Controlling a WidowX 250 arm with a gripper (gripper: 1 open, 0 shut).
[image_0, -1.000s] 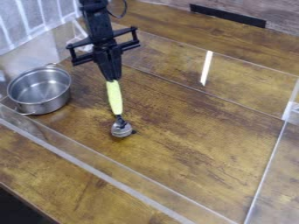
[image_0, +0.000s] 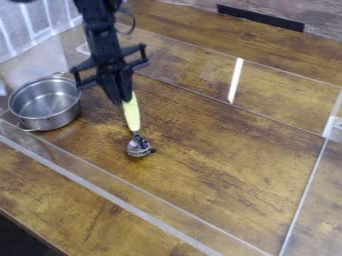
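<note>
My black gripper (image_0: 123, 88) reaches down from the top left to the upper end of a pale yellow-green handled utensil (image_0: 132, 114), which lies on the wooden table with its metal end (image_0: 140, 147) toward the front. The fingertips are blurred and appear shut at or just over that end; whether anything is between them I cannot tell. A steel pot (image_0: 43, 102) sits at the left.
The wooden table (image_0: 247, 150) is clear to the right and in front. Transparent strips or edges run along the front left and right side. A dark slot lies at the back right.
Since the last frame my gripper has moved slightly down. The utensil and pot look unmoved.
</note>
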